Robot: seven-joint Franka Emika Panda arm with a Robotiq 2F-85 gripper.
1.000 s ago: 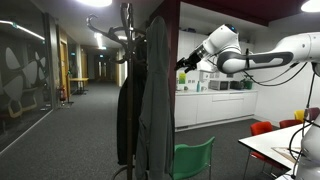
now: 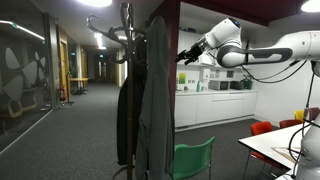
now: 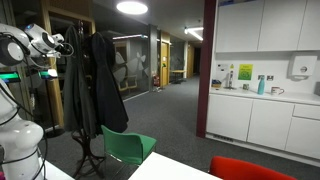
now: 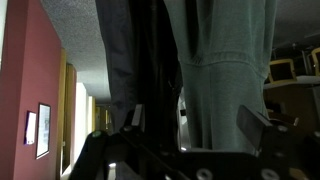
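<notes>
A grey-green coat (image 4: 222, 90) and a black coat (image 4: 118, 55) hang side by side in the wrist view. Exterior view 1 has the same dark garments, the grey coat (image 2: 155, 105) in front, on a tall dark coat stand (image 2: 129, 65). My gripper is open, its fingers (image 4: 252, 124) spread wide at the lower part of the wrist view with the coats beyond them. In exterior view 1 the gripper (image 2: 184, 56) is up at the height of the coats' upper part, right of the stand in the picture. Whether it touches cloth cannot be made out.
A green chair (image 3: 130, 147) stands near the coat stand's base. There is a white table (image 3: 178, 168) with a red chair (image 3: 245, 169) beside it. White kitchen cabinets (image 3: 258, 122) line the back wall, and a carpeted corridor (image 2: 85, 120) lies open.
The arm's upper links have risen slightly and shifted a little to the right in exterior view 1. The coats and stand look unmoved.
</notes>
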